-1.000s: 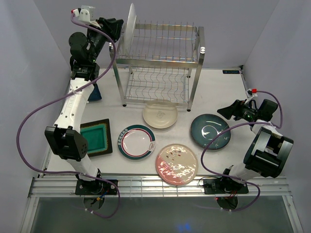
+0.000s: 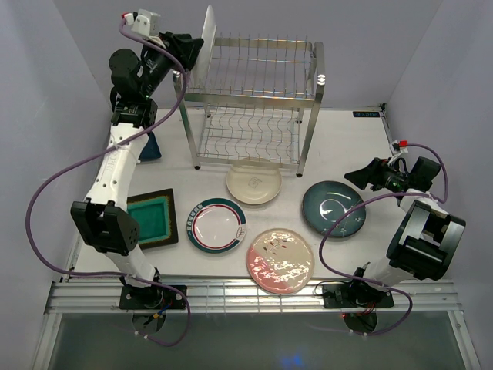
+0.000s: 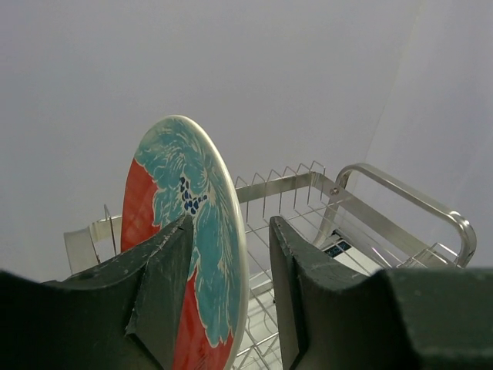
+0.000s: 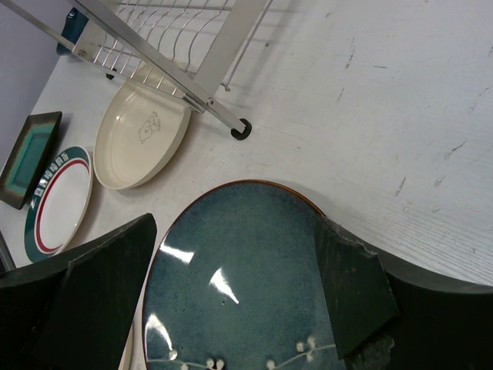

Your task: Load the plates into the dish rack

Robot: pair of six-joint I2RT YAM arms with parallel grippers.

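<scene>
A red and teal patterned plate (image 3: 200,247) stands upright at the left end of the rack's upper tier (image 2: 262,96). My left gripper is open around its edge. My right gripper is open over a dark teal plate (image 2: 333,208) lying on the table. Also lying flat are a cream plate (image 2: 253,183), a white plate with a teal and red rim (image 2: 216,227), a pink-beige plate (image 2: 280,262) and a square green dish (image 2: 168,217).
The table (image 2: 354,131) is clear right of the rack. A dark blue item (image 2: 149,148) lies left of the rack, beneath the left arm. Walls border both sides.
My left gripper has shifted slightly toward the upright plate since about a second ago. The right arm and the plates on the table have not moved.
</scene>
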